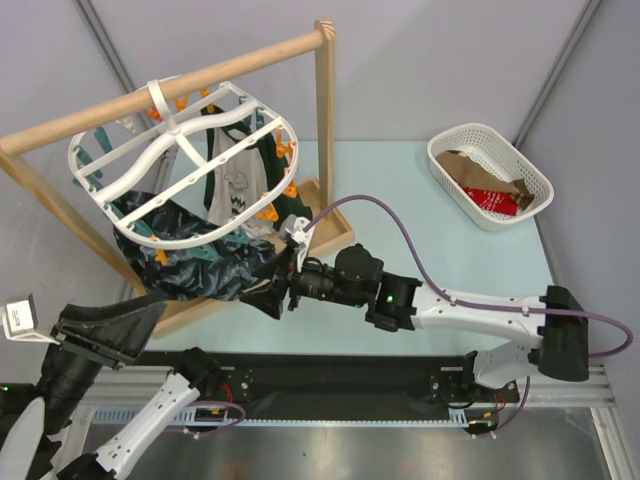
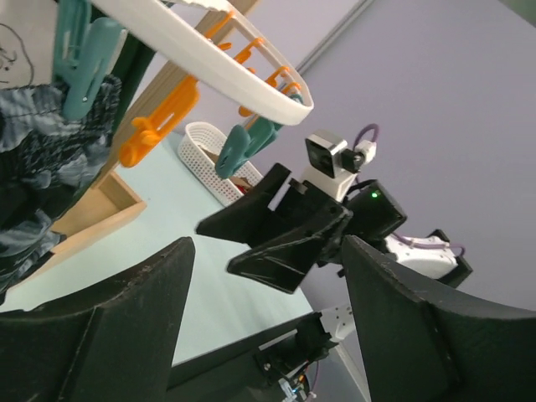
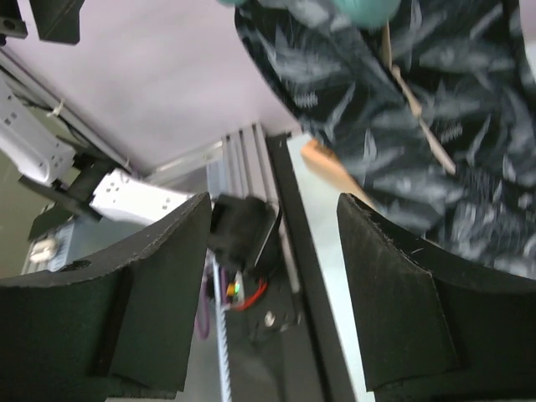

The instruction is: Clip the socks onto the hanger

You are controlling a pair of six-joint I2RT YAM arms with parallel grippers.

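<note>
The white oval hanger (image 1: 200,240) hangs from a wooden frame, with teal and orange clips around its rim. A dark patterned pair of shorts hangs from its front side; a white-and-green shirt (image 1: 240,180) hangs behind. At the front left, my left gripper (image 1: 155,305) is close to the dark shorts' lower left; in the left wrist view its fingers (image 2: 155,293) stand apart with nothing between. My right gripper (image 1: 262,290) is at the dark shorts' right end. Its fingers (image 3: 172,285) are parted too, the dark shorts (image 3: 385,126) lying beyond them, not between.
A white basket (image 1: 535,190) holding red and brown socks (image 1: 488,190) stands at the back right. The wooden frame's post (image 1: 326,120) rises right of the hanger. Clear light-blue table (image 1: 400,190) lies between frame and basket.
</note>
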